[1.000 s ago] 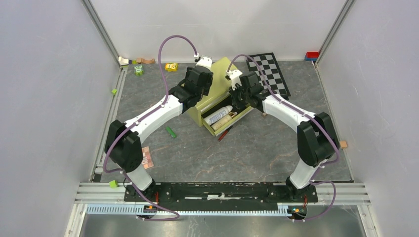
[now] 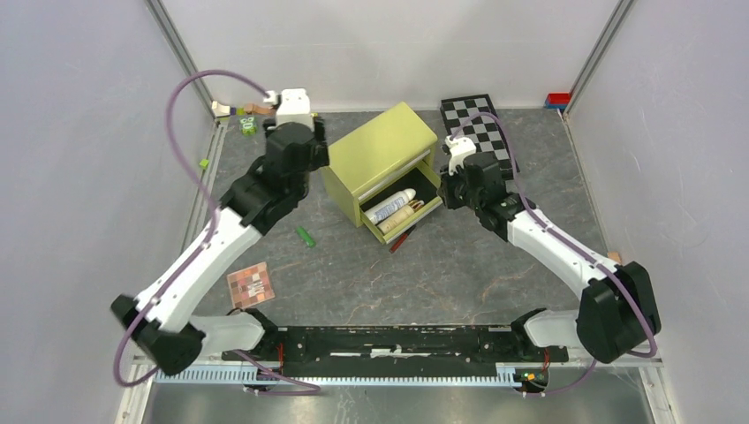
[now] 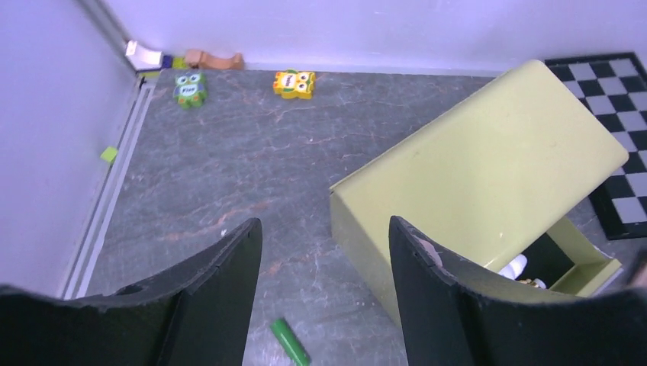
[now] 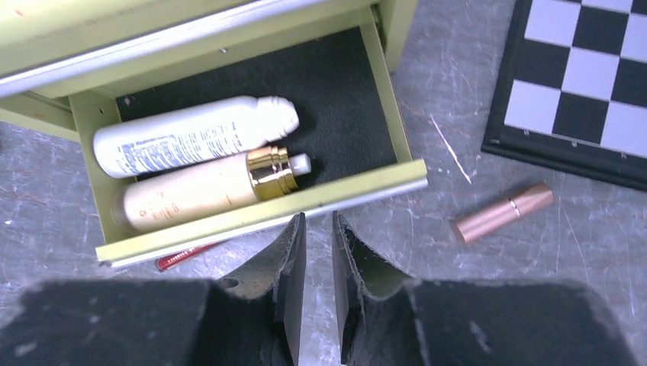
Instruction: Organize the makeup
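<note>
A yellow-green cabinet (image 2: pixel 380 146) has its drawer (image 4: pixel 343 99) pulled out, holding a white bottle (image 4: pixel 191 133) and a cream bottle with gold collar (image 4: pixel 191 194). A red pencil-like item (image 4: pixel 183 255) lies before the drawer, a rose-gold tube (image 4: pixel 503 211) right of it. A green tube (image 3: pixel 290 341) and a checkered palette (image 2: pixel 250 284) lie on the left. My left gripper hangs raised near the cabinet's left side, open with nothing between its fingers. My right gripper is over the drawer's front, fingers slightly apart and empty.
A black-and-white checkerboard (image 2: pixel 472 119) lies back right. Small toys (image 3: pixel 294 84) and blocks line the back left, red and blue trays (image 2: pixel 558 100) the back right corner. Mostly bare floor, with a few small items on it, surrounds the cabinet's front and sides.
My left arm has swung up and left, off the cabinet's top. My right gripper has moved right, out from above the drawer's inside toward its front edge.
</note>
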